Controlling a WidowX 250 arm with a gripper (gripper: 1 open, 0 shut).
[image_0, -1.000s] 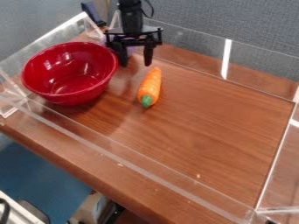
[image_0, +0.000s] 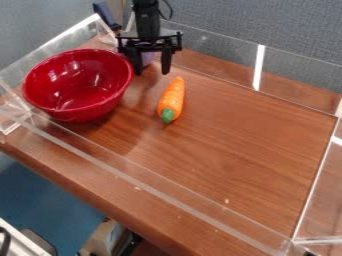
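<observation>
My black gripper (image_0: 150, 57) hangs at the back of the table, just right of and behind a large red bowl (image_0: 78, 86). Something pale purple shows behind it, partly hidden by the gripper; I cannot tell whether it is held. An orange toy carrot (image_0: 174, 97) with a green end lies on the wooden table in front of the gripper, to the right of the bowl.
Clear low walls (image_0: 259, 66) border the wooden table (image_0: 247, 150). The right and front parts of the tabletop are empty. A blue floor shows beyond the lower left edge.
</observation>
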